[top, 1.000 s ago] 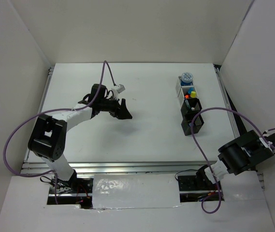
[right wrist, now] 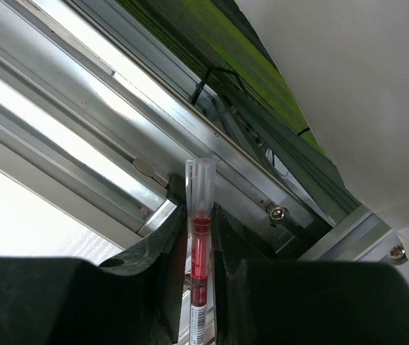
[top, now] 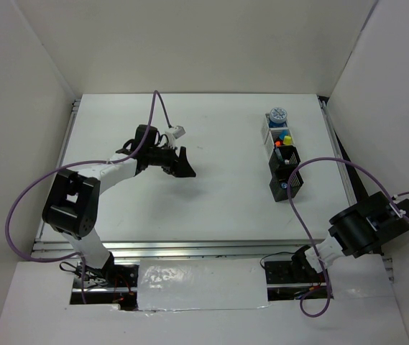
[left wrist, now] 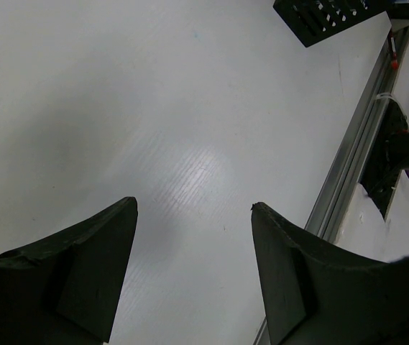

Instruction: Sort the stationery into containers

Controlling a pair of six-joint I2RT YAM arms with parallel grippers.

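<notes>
In the top view, stationery containers stand right of centre: black bins [top: 285,183] with white ones [top: 267,136] behind, holding small coloured items and a blue round item [top: 278,115]. My left gripper hangs open over the bare middle of the table, a black container [left wrist: 312,29] beyond it. My right gripper is shut on a clear-capped pen [right wrist: 200,259] with a red section and barcode label, over metal rails at the table's front right corner, outside the table surface.
The white table [top: 204,201] is clear across its middle and left. Metal rails [right wrist: 96,122] run along its edges. A pale sheet or panel [right wrist: 355,86] sits beside the right gripper. Purple cables loop over both arms.
The right arm has shifted very slightly toward the front right since a second ago. The left arm has not visibly moved.
</notes>
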